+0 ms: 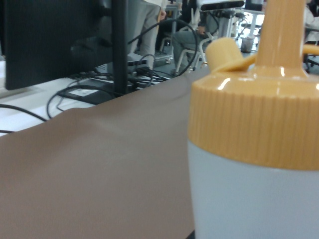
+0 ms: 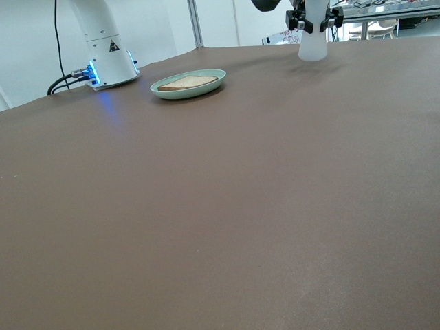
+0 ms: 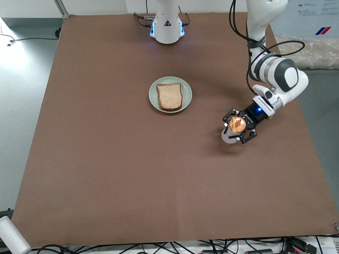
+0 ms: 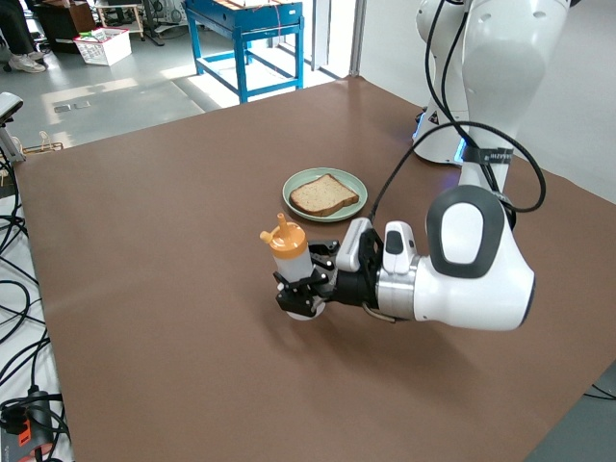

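Note:
My black gripper (image 3: 238,127) is shut on a squeeze bottle (image 4: 292,260) with a translucent white body and orange-yellow cap and nozzle, held upright just above the table. The bottle (image 1: 254,199) fills the right of the wrist view; in the top view only its white lower body (image 2: 313,45) shows between the fingers. A pale green plate (image 3: 170,106) (image 2: 165,92) with a slice of bread (image 3: 169,94) (image 4: 323,195) lies on the table to the gripper's side, apart from it.
The brown table (image 3: 159,174) is mostly clear. My white arm base (image 3: 167,29) stands at the back. Cables and black devices (image 3: 296,244) lie along the near edge in the left camera view, and a plastic-wrapped roll (image 3: 323,53) is beside the table.

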